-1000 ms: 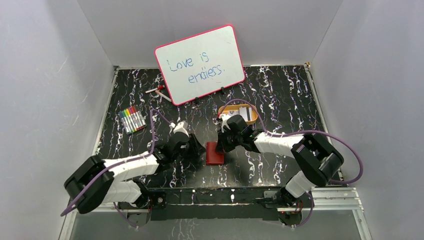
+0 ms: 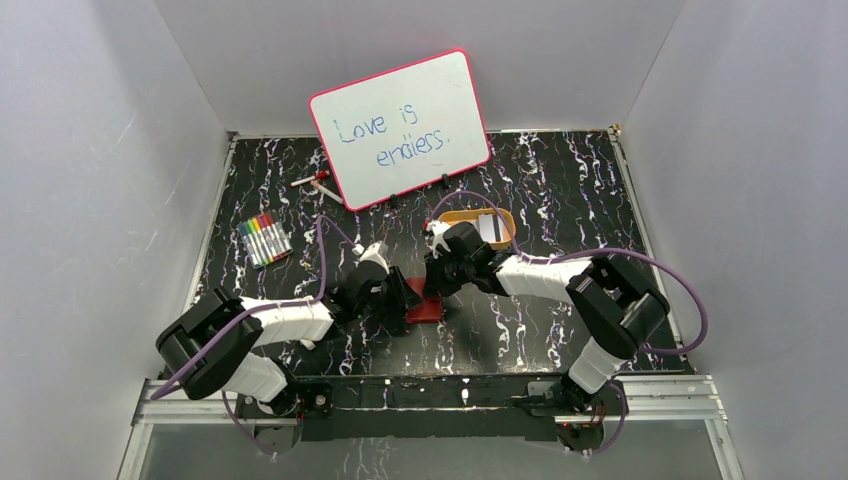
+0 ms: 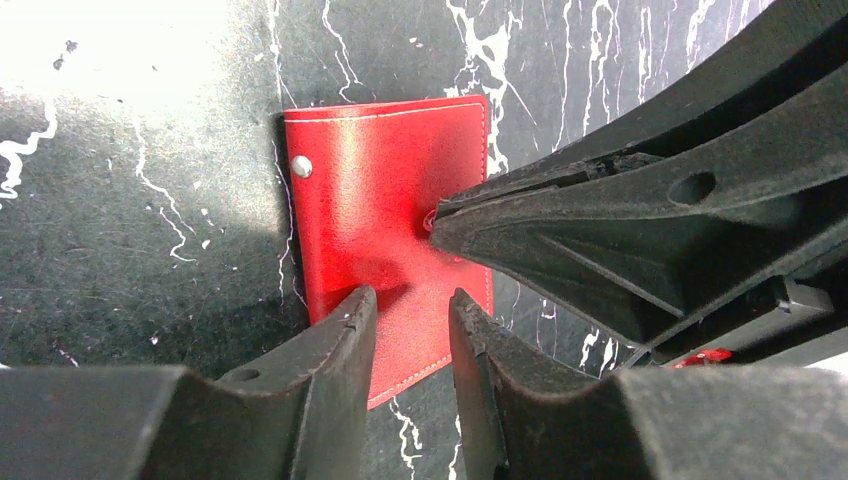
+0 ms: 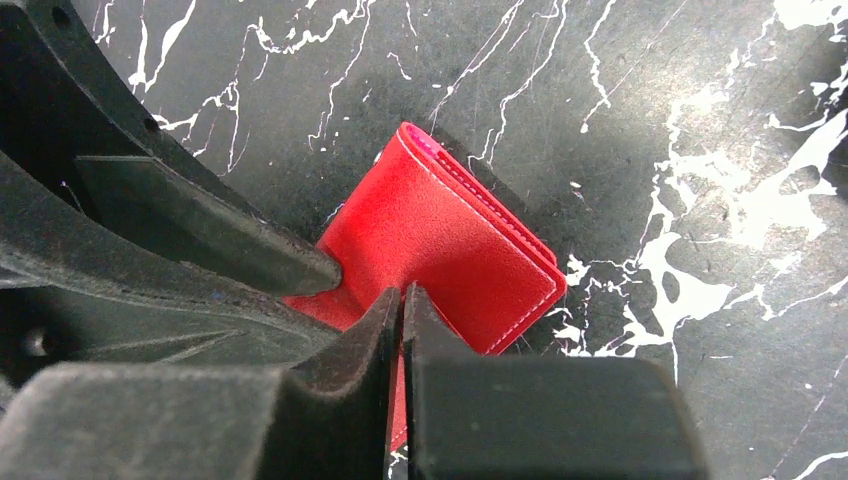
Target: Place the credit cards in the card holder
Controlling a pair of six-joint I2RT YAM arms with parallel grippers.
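The red leather card holder (image 2: 423, 314) lies folded on the marble table, between my two arms. In the left wrist view, my left gripper is over the holder's lower part, part open with red leather visible beyond the gap. My right gripper reaches the holder from the other side; its fingertips are almost together, and whether they pinch any leather is unclear. From the left, the right fingers (image 3: 560, 215) appear to touch the holder's side. Pale cards (image 2: 488, 229) sit in the orange tray (image 2: 509, 236), partly hidden by the right arm. No card shows at the holder.
A whiteboard (image 2: 400, 130) with writing leans at the back. Loose markers (image 2: 308, 179) lie by its left side, and a row of coloured markers (image 2: 265, 239) is at the left. Both grippers are very close together. The table's right part is clear.
My left gripper has moved right to the holder. The right gripper has shifted slightly left and away from the front edge, and the holder has slid a little the same way.
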